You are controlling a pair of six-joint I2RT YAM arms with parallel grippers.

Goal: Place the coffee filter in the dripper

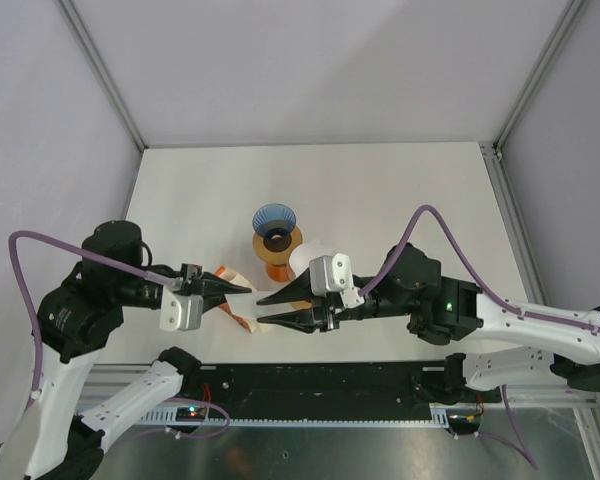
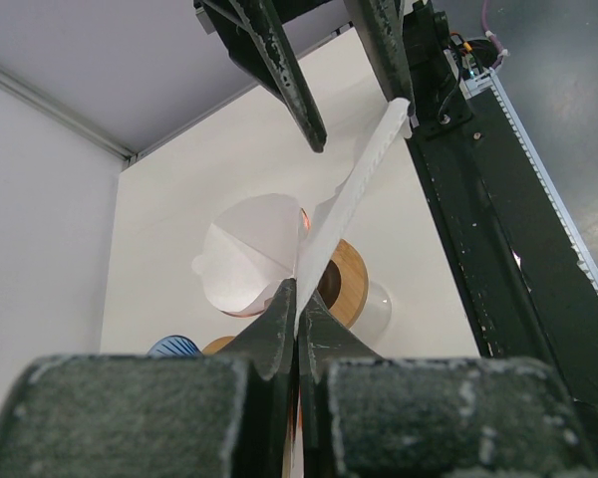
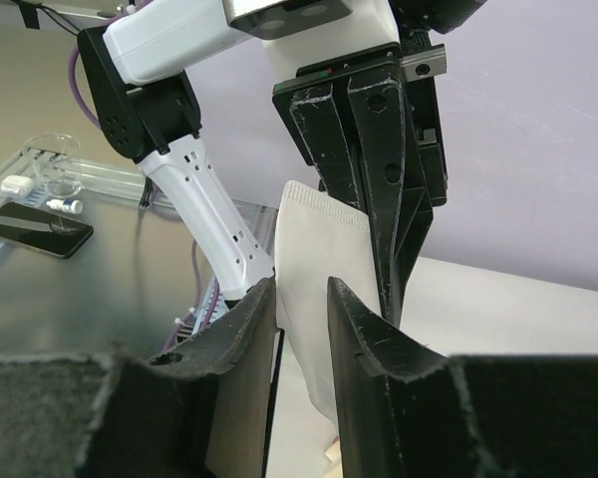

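A white paper filter hangs from my left gripper, which is shut on its edge. My right gripper stands part open at the filter's other end; whether it touches the paper is unclear. Beyond them in the top view stand a blue ribbed dripper on a brown round base, and other white paper, partly hidden.
An orange and white packet lies under the grippers. The back and right of the white table are clear. The table's front edge borders a dark rail.
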